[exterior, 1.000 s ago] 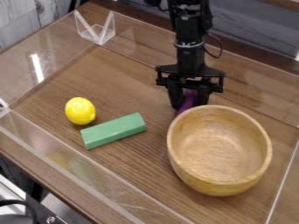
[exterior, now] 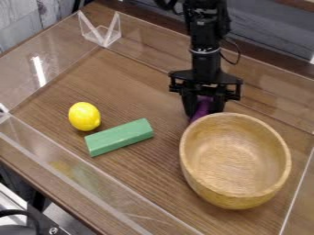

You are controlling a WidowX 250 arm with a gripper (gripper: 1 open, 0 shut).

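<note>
The black gripper [exterior: 201,96] reaches down at the upper middle, just behind the large tan bowl [exterior: 234,184]. It is shut on a purple object [exterior: 200,110], mostly hidden by the gripper and the bowl's rim; what it is I cannot tell.
A yellow lemon [exterior: 84,117] and a green block [exterior: 119,137] lie on the wooden table [exterior: 98,64] at the left. A clear wire-like holder [exterior: 98,27] stands at the back left. The upper left and middle of the table are mostly clear.
The gripper and the purple object have shifted very slightly; the bowl appears a little further right. Otherwise little differs.
</note>
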